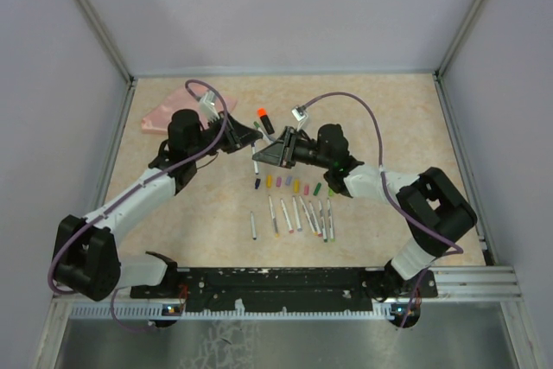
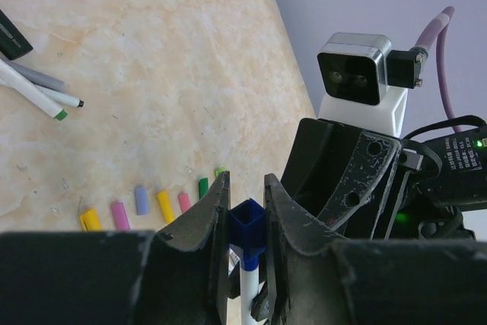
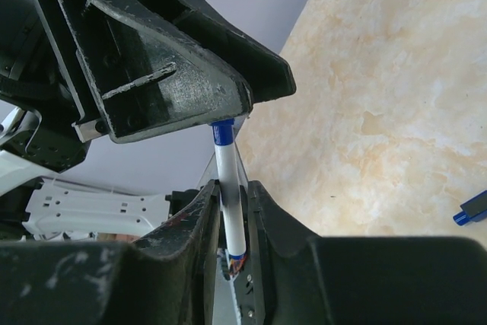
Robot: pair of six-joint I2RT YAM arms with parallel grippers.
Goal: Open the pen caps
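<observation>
A slim white pen with a blue end [image 2: 247, 222] is held nearly level, pointing to the front, that blue end pinched in my left gripper, which is shut on it. In the right wrist view the pen's white body [image 3: 230, 192] runs down from the left gripper's fingers [image 3: 194, 85]. Around this body stands my right gripper, its fingers slightly apart and the pen between its fingers. A thin gap shows beside the pen there. From above, the two grippers meet over the middle of the table, with most of the held pen's white body showing.
Several pens [image 1: 299, 213] lie in a row nearer the front, with several loose coloured caps [image 1: 296, 186] behind them. Other white pens [image 2: 29, 90] lie beneath the grippers, by a black and orange object [image 1: 266, 122]. A pink cloth [image 1: 179, 113] lies back left. The table's right side is clear.
</observation>
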